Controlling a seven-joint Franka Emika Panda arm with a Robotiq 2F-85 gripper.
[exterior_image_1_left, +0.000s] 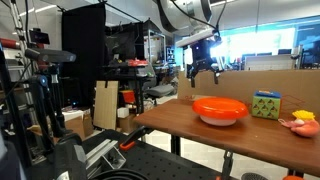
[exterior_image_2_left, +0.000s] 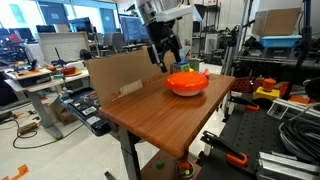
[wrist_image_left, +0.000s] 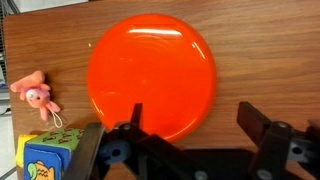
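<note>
A round red-orange lid or disc (exterior_image_1_left: 220, 105) lies over a white bowl (exterior_image_1_left: 217, 121) on the wooden table (exterior_image_1_left: 172, 118). From above, the disc (wrist_image_left: 150, 75) looks smooth and hides the bowl beneath it. My gripper (exterior_image_1_left: 204, 78) hangs above the disc, clearly apart from it. In the wrist view, the gripper is open, its dark fingers (wrist_image_left: 252, 118) wide apart. Nothing is held between them. Exterior view 2 also shows the disc (exterior_image_2_left: 187, 81) below the raised arm.
A green-and-blue box with yellow (exterior_image_1_left: 266, 105) stands behind the disc, to its right. Near the right side of the table sits a pink-and-orange plush toy (exterior_image_1_left: 301, 124). The table is bare in front of the bowl in exterior view 2.
</note>
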